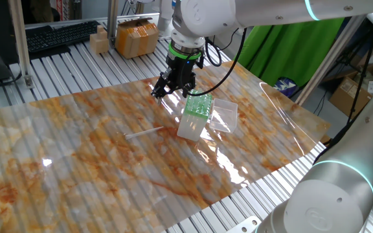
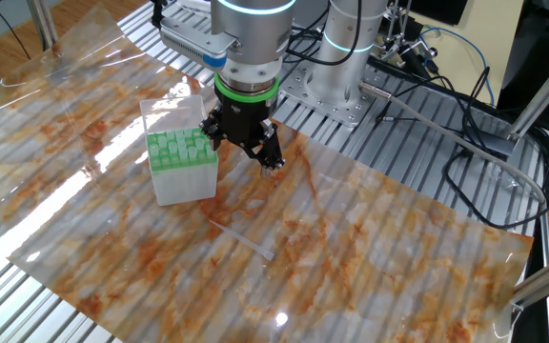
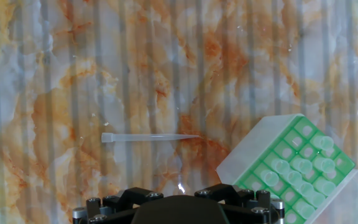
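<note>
A translucent white pipette tip [image 3: 148, 137] lies flat on the marble-patterned sheet, its wide end to the left in the wrist view. Beside its narrow end stands a white tip box [image 2: 187, 184] with a green grid top [image 3: 296, 144]; several tips sit in the grid and other holes are empty. The box's clear lid [image 1: 224, 116] is swung open. Above the sheet, near the box, hangs my black gripper [image 2: 241, 152]. Its two fingers [image 3: 143, 195] are spread apart with nothing between them, and the loose tip is clear of them.
Most of the marble-patterned sheet [image 1: 76, 162] is bare. At the back are a cardboard box [image 1: 136, 39], wooden blocks [image 1: 100, 41] and a keyboard [image 1: 63, 37].
</note>
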